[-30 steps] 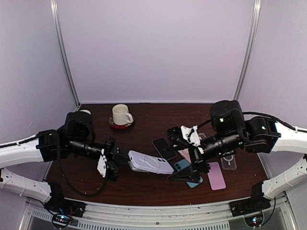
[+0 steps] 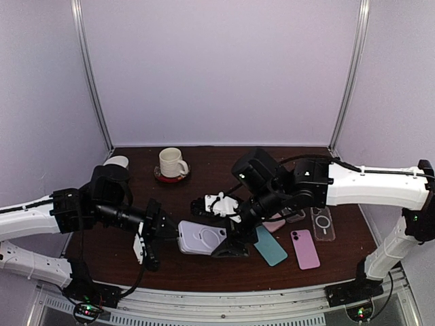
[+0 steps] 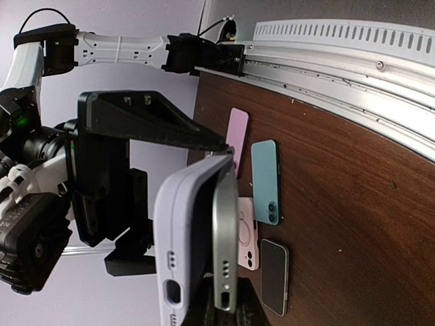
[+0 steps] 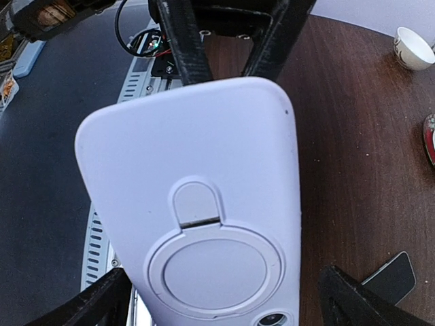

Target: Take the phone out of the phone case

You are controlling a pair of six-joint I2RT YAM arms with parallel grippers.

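Observation:
A lilac phone case (image 2: 197,236) with a ring on its back is held in the air by my left gripper (image 2: 166,231), shut on it. In the left wrist view the case (image 3: 173,224) stands partly parted from a silver-edged phone (image 3: 225,231) along one side. My right gripper (image 2: 224,241) is open around the case's far end; in the right wrist view its fingers flank the case's back (image 4: 190,142), which fills the middle.
Teal (image 2: 270,246), pink (image 2: 304,248) and dark phones (image 3: 274,275) and a clear case (image 2: 324,224) lie on the right of the table. A mug (image 2: 172,163) on a red saucer stands at the back left.
My right arm has moved left and slightly lower onto the case's end. The held case has shifted slightly left.

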